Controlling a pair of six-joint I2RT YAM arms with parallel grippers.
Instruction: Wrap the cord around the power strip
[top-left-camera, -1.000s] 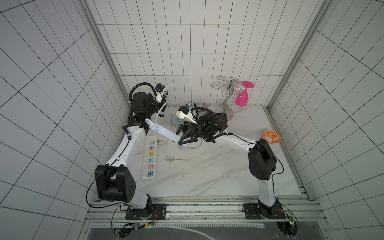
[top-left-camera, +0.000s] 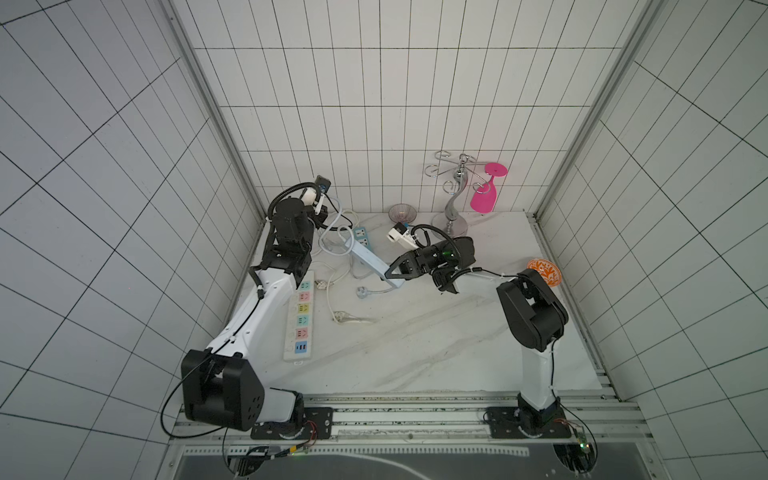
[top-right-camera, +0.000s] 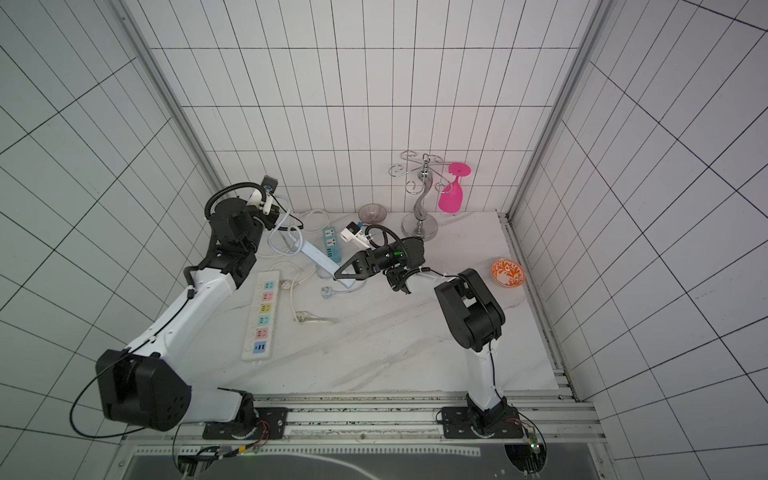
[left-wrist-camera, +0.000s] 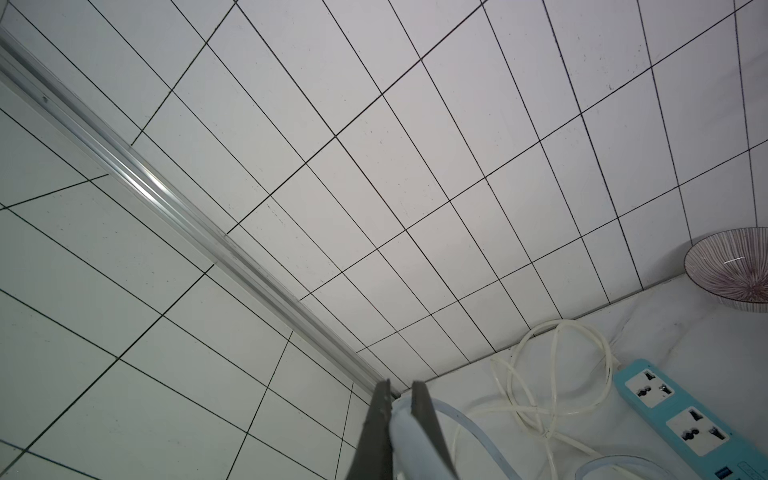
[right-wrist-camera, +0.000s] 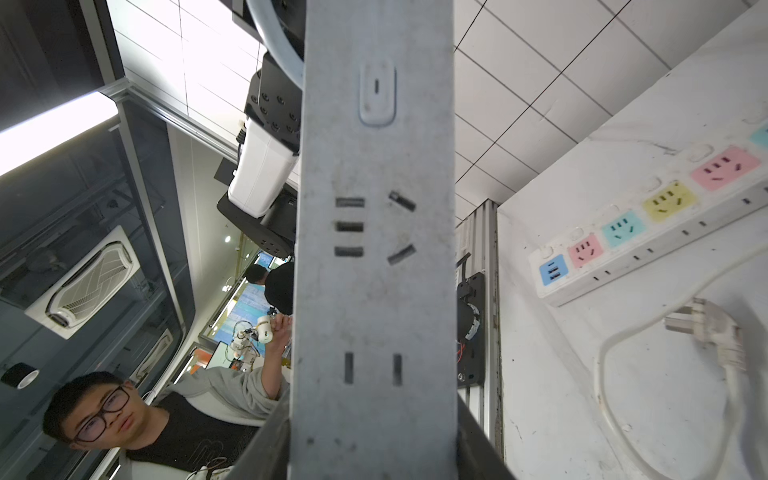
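Note:
The pale blue-grey power strip (top-left-camera: 374, 262) hangs tilted above the table, its near end in my right gripper (top-left-camera: 395, 274). In the right wrist view the strip (right-wrist-camera: 376, 304) fills the middle, clamped between the fingers. A pale cord (top-left-camera: 329, 249) leaves its far end and loops up to my left gripper (top-left-camera: 323, 212) at the back left. Seen from the left wrist, that gripper is shut, and the cord (left-wrist-camera: 416, 448) runs between its fingers. A light blue-grey plug (top-left-camera: 362, 292) lies on the table below the strip, trailing a cord.
A white strip with coloured sockets (top-left-camera: 300, 316) and its plug (top-left-camera: 342, 317) lie at left. A teal strip (left-wrist-camera: 688, 424) with a coiled white cord is at the back. A glass bowl (top-left-camera: 402, 213), metal stand (top-left-camera: 452, 208) and orange bowl (top-left-camera: 544, 273) stand around. Front middle is clear.
The strip has moved right with my right gripper since about a second ago. My left gripper has shifted slightly right and lower in the picture, and the cord now forms a wider loop.

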